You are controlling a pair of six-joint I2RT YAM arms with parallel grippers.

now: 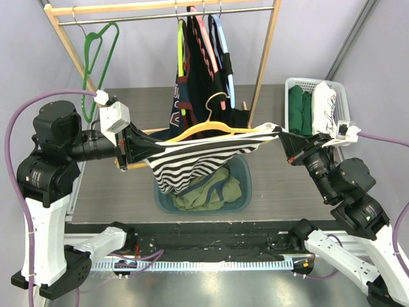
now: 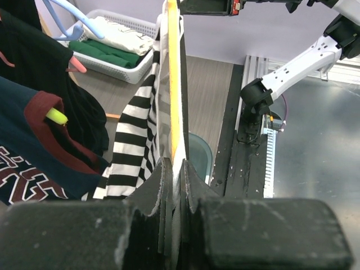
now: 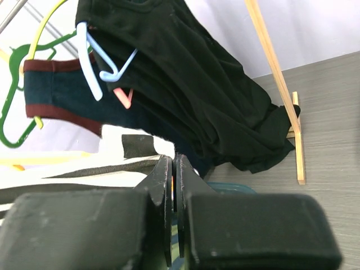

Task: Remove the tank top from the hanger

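A black-and-white striped tank top [image 1: 195, 166] is stretched between my two grippers, with the yellow hanger [image 1: 211, 126] lying along its upper edge. My left gripper [image 1: 151, 151] is shut on the top's left end; in the left wrist view the hanger bar [image 2: 174, 107] and white fabric run down into its fingertips. My right gripper [image 1: 283, 135] is shut on the fabric at the right end, seen at its fingertips in the right wrist view [image 3: 174, 163].
Other garments [image 1: 217, 77] and a green hanger [image 1: 96, 64] hang on the rack behind. A teal bin [image 1: 166, 201] with olive clothing sits below. A white basket [image 1: 294, 86] with folded clothes stands at right rear.
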